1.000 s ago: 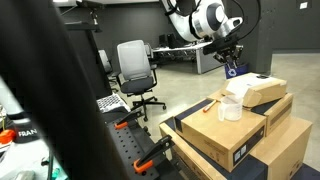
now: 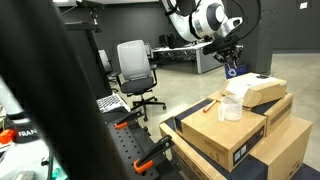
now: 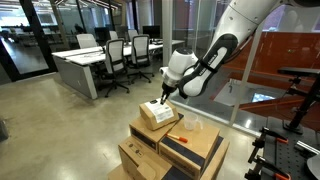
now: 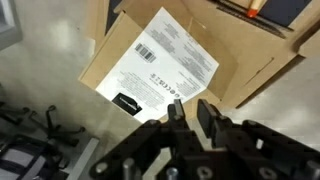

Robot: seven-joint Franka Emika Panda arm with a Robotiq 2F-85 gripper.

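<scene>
My gripper stands open in the wrist view, with nothing between its fingertips. Beyond them lies a cardboard box face with a white printed label (image 4: 160, 65). Part of an orange-handled tool (image 4: 255, 6) shows at that view's top edge. On the large cardboard box (image 2: 212, 128) in exterior view 1 rest a translucent white container (image 2: 232, 106) and an orange stick-like item (image 2: 209, 105). A smaller carton (image 2: 262, 92) sits behind them. I can make out the gripper clearly in the exterior views, above the smaller carton.
My white and black arm is behind the boxes. Office chairs (image 3: 113, 52) and desks are farther back. More cardboard boxes (image 2: 285, 145) stand to the right. Bare floor (image 3: 60, 130) lies left of the stack.
</scene>
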